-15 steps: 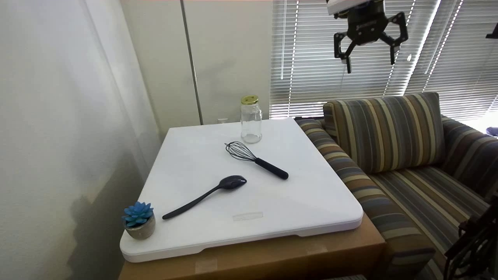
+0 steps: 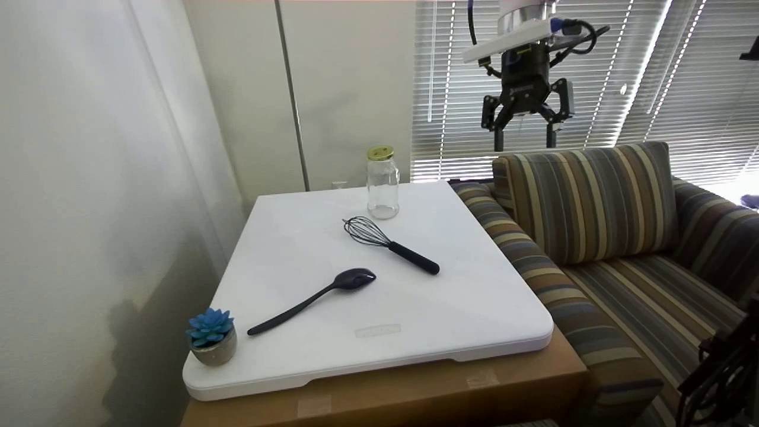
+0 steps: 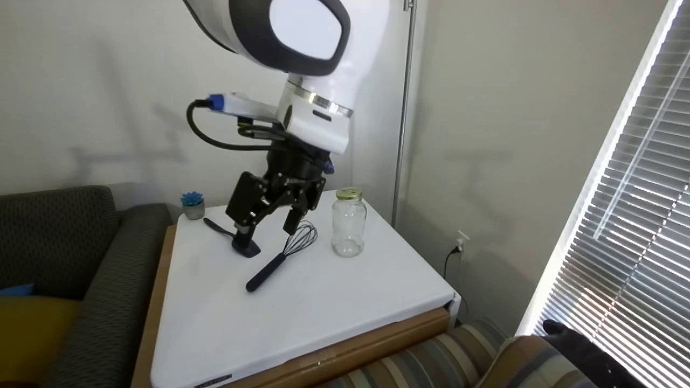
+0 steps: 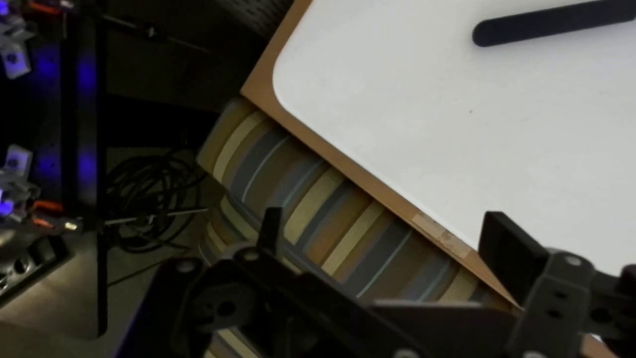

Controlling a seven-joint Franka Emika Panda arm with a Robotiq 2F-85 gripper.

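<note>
High above the striped couch's side of the table, my gripper (image 2: 525,139) stands open, its two fingers wide apart with nothing between them. On the white tabletop (image 2: 455,313) lie a black whisk (image 2: 413,257) and a dark spoon (image 2: 350,278), both clear of the gripper. A glass jar (image 2: 382,186) with a gold lid stands upright toward the back. At the front left corner sits a blue succulent in a grey pot (image 2: 214,349). In the wrist view only the end of a black handle (image 4: 554,24) shows on the table, well away from the fingers.
A striped couch (image 2: 590,206) runs along one side of the table, its arm close to the edge. A wall (image 3: 478,129) and a metal pole (image 3: 404,116) border the jar's side. Much of the tabletop is bare.
My gripper has come lower and shifted left in exterior view 1, and it remains open. The objects on the table have not moved.
</note>
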